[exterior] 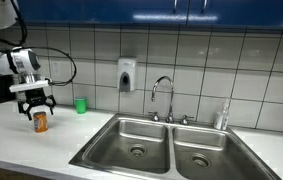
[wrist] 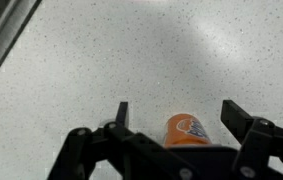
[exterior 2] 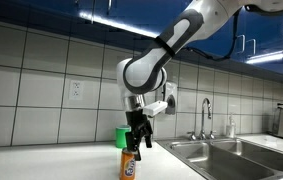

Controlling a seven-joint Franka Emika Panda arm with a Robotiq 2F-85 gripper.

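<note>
An orange can-like object (exterior: 40, 121) stands upright on the white counter at the left. In the wrist view the orange object (wrist: 186, 130) shows at the lower middle, partly covered by the gripper body. My gripper is open, its two fingers wide apart, with the object's visible end between their lines and nearer the right finger (wrist: 236, 117). From the side, the gripper (exterior: 37, 106) hangs just over the object's top. In the second exterior view the object (exterior 2: 128, 166) is below the fingers; whether they touch it I cannot tell.
A green cup (exterior: 80, 105) stands farther back near the tiled wall. To the right lies a double steel sink (exterior: 171, 150) with a tall faucet (exterior: 162, 95). A bottle (exterior: 221, 118) is behind it. Counter between object and sink is clear.
</note>
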